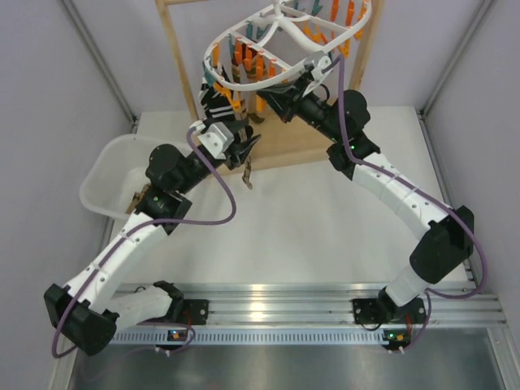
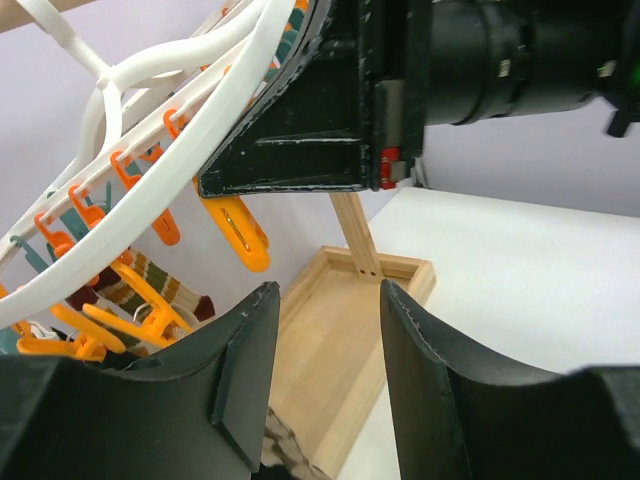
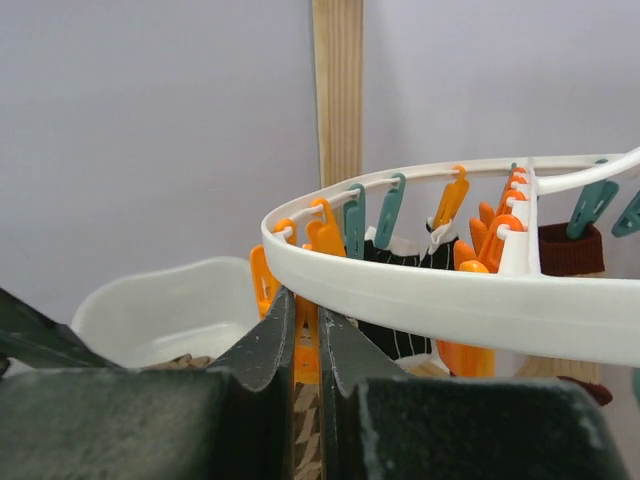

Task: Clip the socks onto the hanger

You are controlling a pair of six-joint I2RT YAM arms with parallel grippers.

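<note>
The white hanger with its orange and teal clips stands at the top of the top view. My right gripper is at its front rim, shut on an orange clip. Below that clip, a brown patterned sock shows between the right fingers. Part of the sock hangs below my left gripper, which stands part open with nothing visible between its fingertips. In the left wrist view the left finger hides some of the sock; whether the clip bites it, I cannot tell.
Other socks, among them a black-and-white striped one, hang from the hanger. On the left a white bin contains brown patterned cloth. A wooden stand is behind the hanger. The front middle of the table is clear.
</note>
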